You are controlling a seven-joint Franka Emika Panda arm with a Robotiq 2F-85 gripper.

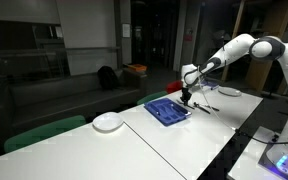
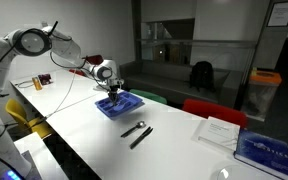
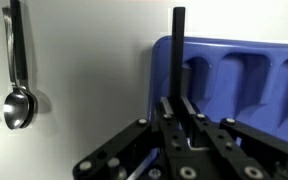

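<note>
A long black utensil [image 3: 178, 40], perhaps a knife or a handle, stands out from my gripper in the wrist view; the fingers are shut on it. It reaches over the left edge of the blue compartment tray [image 3: 214, 44]. In exterior view 1 my gripper [image 1: 186, 101] hangs at the right side of the tray [image 1: 164, 113]. From exterior view 2 the gripper [image 2: 112, 96] appears over the tray [image 2: 130, 103]. A metal spoon [image 3: 18, 108] lies on the table left of the tray. Whether the held utensil touches the tray cannot be told.
Near the spoon [image 2: 134, 129] on the white table lies a dark utensil [image 2: 141, 138]. A white plate [image 1: 107, 122] sits left of the tray. Farther off are a white book [image 2: 216, 134] and a blue book [image 2: 266, 150]. The table's front part is clear.
</note>
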